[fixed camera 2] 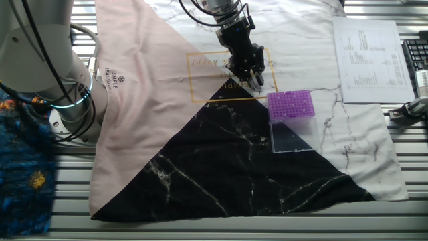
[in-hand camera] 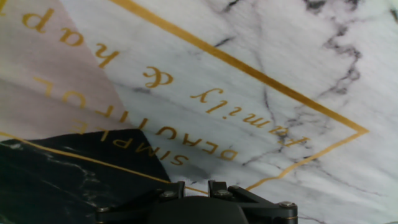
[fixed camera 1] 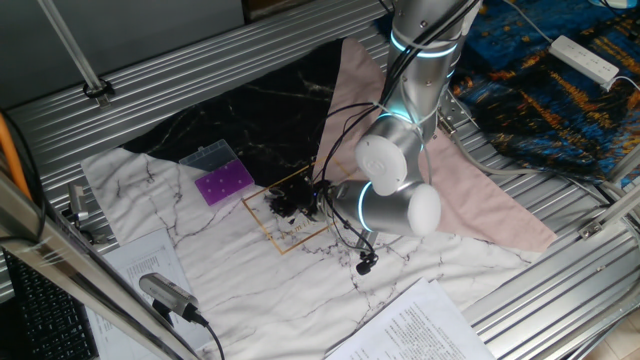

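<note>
My gripper is over the gold-framed lettering of the cloth [in-hand camera: 249,37], its fingertips parted by a narrow gap in the wrist view. Nothing shows between them. Exterior view 2 has the gripper [fixed camera 2: 257,84] pointing down near the frame's edge, close to a purple rack [fixed camera 2: 291,105] with small holes. A clear lid or tray [fixed camera 2: 294,136] adjoins that rack. In exterior view 1 the dark gripper [fixed camera 1: 290,200] is to the right of the purple rack [fixed camera 1: 225,183], apart from it.
Printed sheets [fixed camera 1: 415,325] lie by the near edge, and another sheet [fixed camera 2: 370,60] is at the right in exterior view 2. A keyboard [fixed camera 1: 40,310] and a small camera on a stand [fixed camera 1: 168,293] occupy the near left. Much of the cloth is bare.
</note>
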